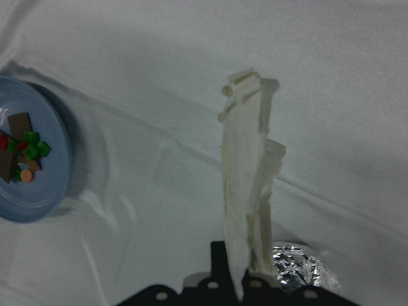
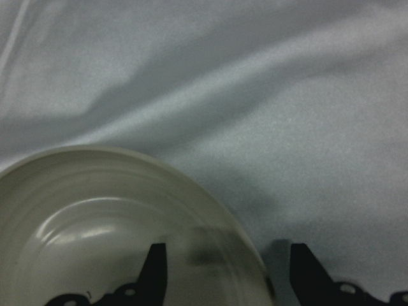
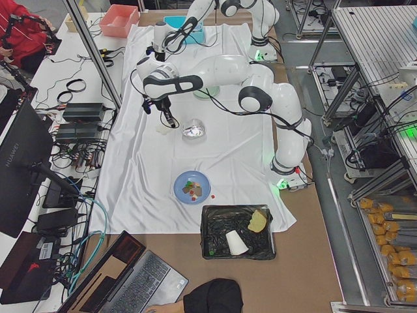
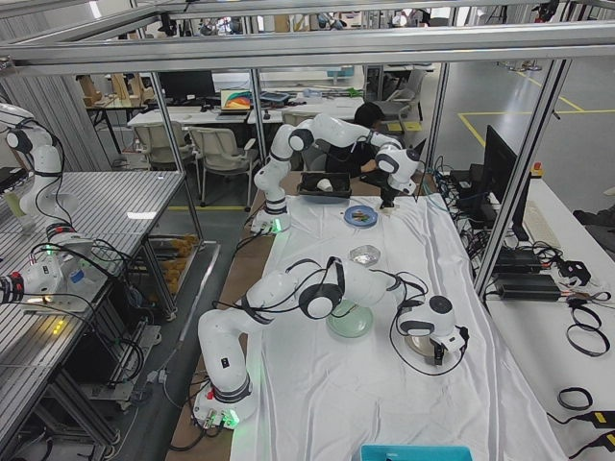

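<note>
In the left wrist view a cream, paper-like strip bundle (image 1: 245,146) rises from between the fingers of my left gripper, which is shut on it. That gripper (image 3: 168,119) hangs near the crumpled foil dish (image 3: 193,129). My right gripper is open over the rim of a beige bowl (image 2: 95,210), one finger inside and the other outside; whether they touch it I cannot tell. A blue plate (image 3: 192,177) holds small food-like pieces.
A pale green plate (image 4: 351,325) lies beside the right arm. A black lined tray (image 3: 215,235) is at the near edge, a blue bin (image 4: 415,453) at the opposite end. Bare white cloth surrounds the plates.
</note>
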